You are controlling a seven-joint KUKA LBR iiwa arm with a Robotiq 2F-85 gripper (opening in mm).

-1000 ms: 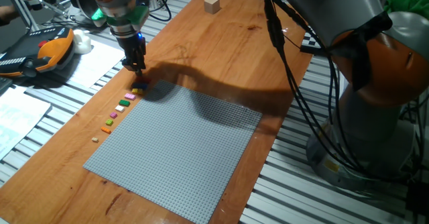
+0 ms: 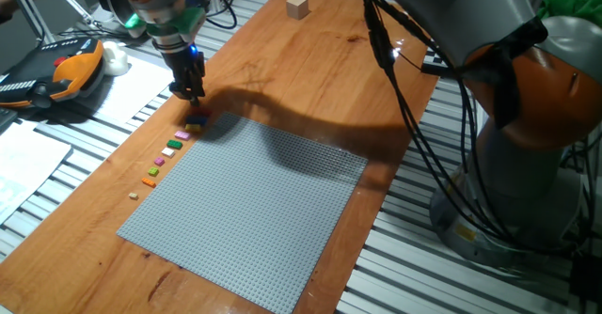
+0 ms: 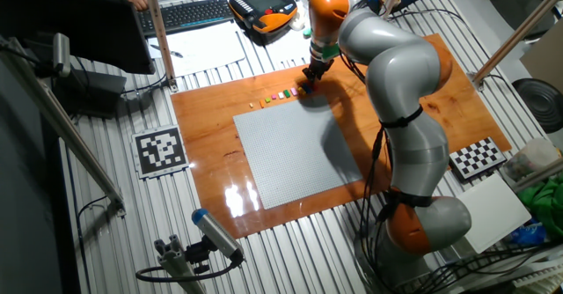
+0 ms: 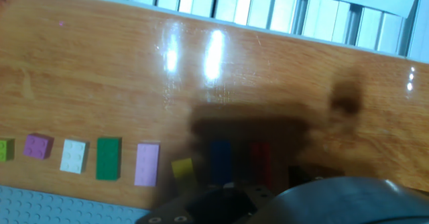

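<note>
Small toy bricks lie in a row along the table beside the grey studded baseplate (image 2: 246,206). In the wrist view, a lime brick (image 4: 6,149), a purple brick (image 4: 38,146), a white brick (image 4: 74,156), a green brick (image 4: 108,159) and a pink brick (image 4: 147,164) are clearly lit. Shadow falls over the yellow brick (image 4: 184,173), blue brick (image 4: 220,162) and red brick (image 4: 261,165). My gripper (image 2: 195,102) points down at the row's far end, close to the red and blue bricks. Whether its fingers are apart, or hold anything, is unclear in the dark.
An orange brick (image 2: 149,182) and a small tan brick (image 2: 134,196) finish the row's near end. A wooden cube (image 2: 297,7) stands at the table's far end. The baseplate is bare, and open wood lies beyond it.
My arm has shifted very slightly, its cables swinging a little in exterior view 1. The bricks, baseplate and cube look unmoved.
</note>
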